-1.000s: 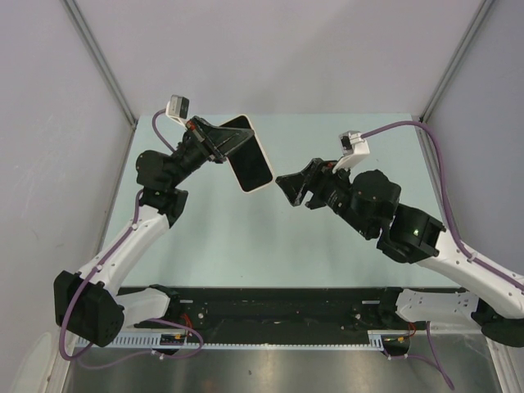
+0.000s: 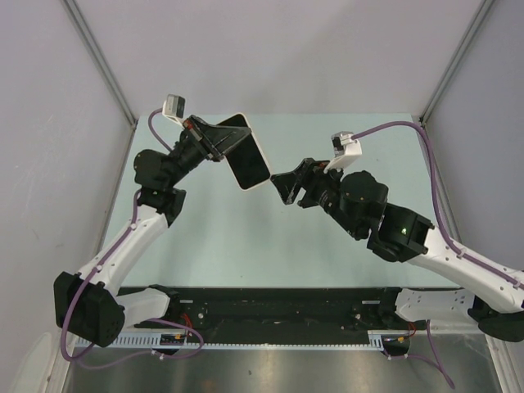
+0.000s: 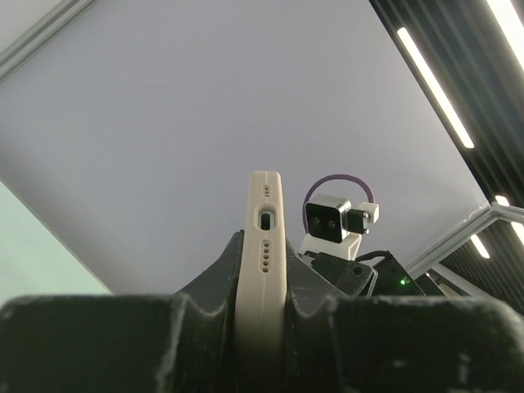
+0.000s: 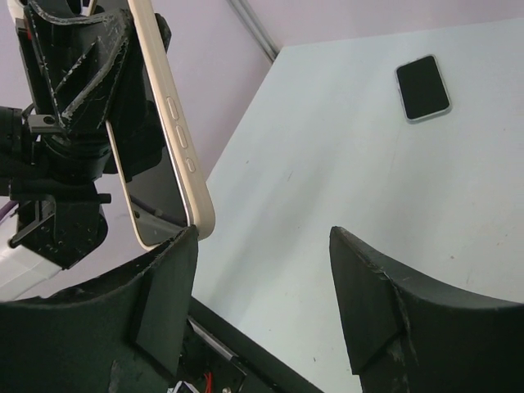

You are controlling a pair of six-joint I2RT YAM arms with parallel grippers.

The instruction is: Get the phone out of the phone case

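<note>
The phone in its beige case (image 2: 249,166) is held up above the table, its black screen showing in the top view. My left gripper (image 2: 223,141) is shut on it. In the left wrist view the case's end edge (image 3: 264,246), with a slot and small holes, sticks up between the fingers. My right gripper stands open with nothing between its fingers. One of its fingertips (image 4: 183,254) is right by the case's lower corner; whether they touch I cannot tell. The long edge with buttons (image 4: 173,123) faces the right wrist camera.
On the white table (image 4: 286,164) lies a flat black rectangle with a pale border (image 4: 423,88), well apart from the grippers. It is not visible in the top view. Most of the tabletop around it is bare.
My right gripper has moved slightly left, closer to the corner of the phone and case. The left arm and the phone have shifted a little to the left.
</note>
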